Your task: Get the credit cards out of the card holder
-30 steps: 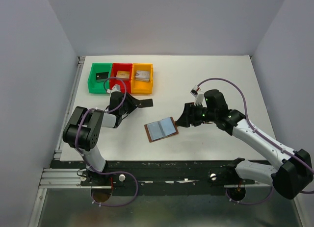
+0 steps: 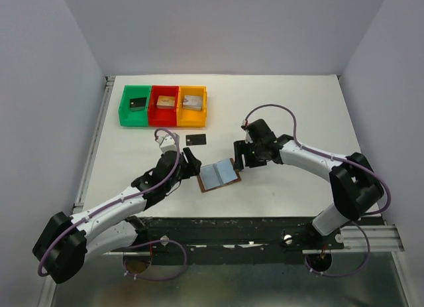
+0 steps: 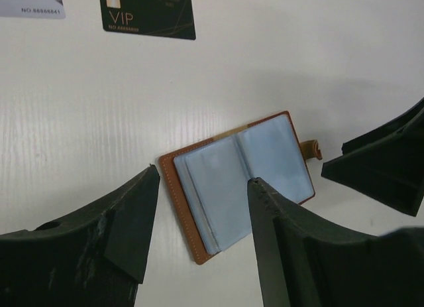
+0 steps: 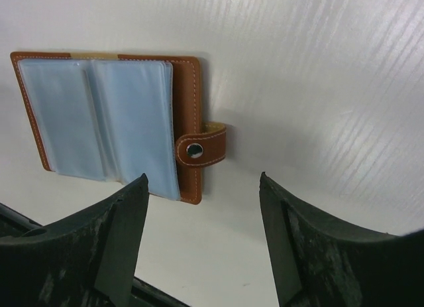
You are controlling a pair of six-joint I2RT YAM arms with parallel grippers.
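The brown card holder lies spread on the table with its pale translucent sleeves facing up. Its snap strap sticks out from the right side. In the left wrist view, my left gripper hangs over the left sleeve, its fingers parted and empty. My right gripper is open just right of the holder, below the strap in its wrist view, with nothing between the fingers. A dark card marked VIP lies loose on the table beyond the holder. No card shows clearly inside the sleeves.
Green, red and yellow bins stand side by side at the back left, each with cards in it. A silvery card shows at the left wrist view's top corner. The table's right half is clear.
My left gripper has come from beside the dark card toward the front, up to the holder. The right gripper has shifted left, closer to the holder's right edge. Holder and cards stayed put.
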